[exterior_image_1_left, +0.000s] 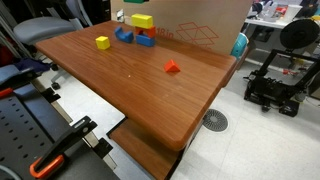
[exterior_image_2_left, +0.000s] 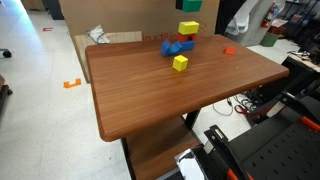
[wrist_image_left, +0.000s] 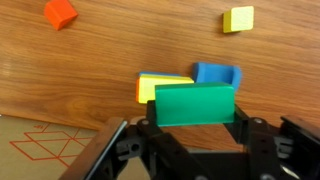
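Observation:
A green block (wrist_image_left: 195, 103) is gripped in my gripper, one finger at each end. In exterior view 2 the green block (exterior_image_2_left: 188, 6) hangs above the stack, apart from it. On top of the stack lies a yellow block (exterior_image_1_left: 143, 21), over a red block (exterior_image_1_left: 153, 32) and a blue block (exterior_image_1_left: 145, 41). Beside the stack, on the table, rests a blue notched block (exterior_image_1_left: 124, 35). The wrist view has that notched block (wrist_image_left: 217, 73) partly behind the green one, along with the yellow block (wrist_image_left: 165, 86).
A yellow cube (exterior_image_1_left: 103, 43) stands alone on the wooden table (exterior_image_1_left: 130, 75), and a red block (exterior_image_1_left: 171, 67) lies elsewhere on it. A cardboard panel (exterior_image_1_left: 200, 25) rises close behind the stack. The table's near part is clear.

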